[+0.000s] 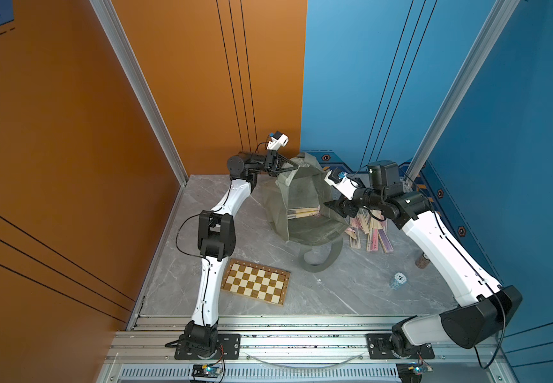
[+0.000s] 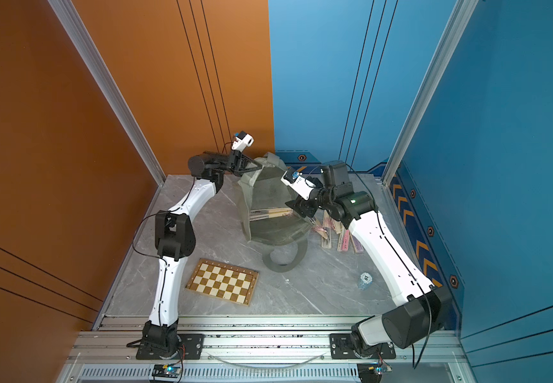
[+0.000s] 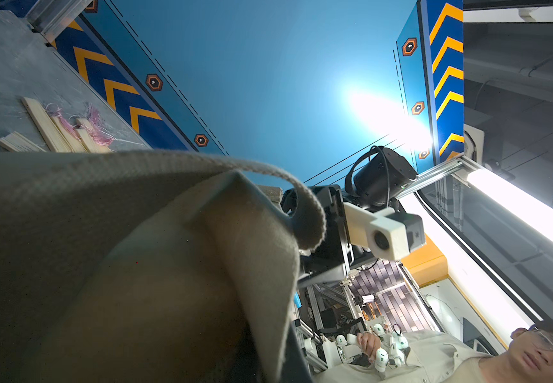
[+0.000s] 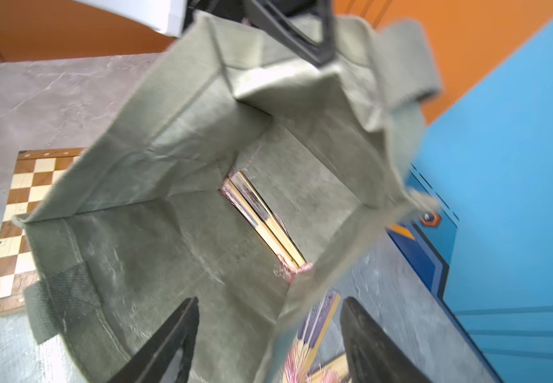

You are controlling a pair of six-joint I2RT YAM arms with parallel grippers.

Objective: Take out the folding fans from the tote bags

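Note:
A grey-green tote bag (image 1: 279,210) stands tilted mid-table, mouth toward the front. Inside lie two pale folding fans (image 4: 263,223). My left gripper (image 1: 292,167) is shut on the bag's upper rim; fabric fills much of the left wrist view. My right gripper hangs at the bag's right side, part open, fingertips apart, facing into the mouth with nothing seen held.
Several loose fans (image 1: 375,236) lie right of the bag. A chessboard (image 1: 255,281) lies front left, a small clear cup (image 1: 397,279) front right. The table's left side is clear but for the chessboard.

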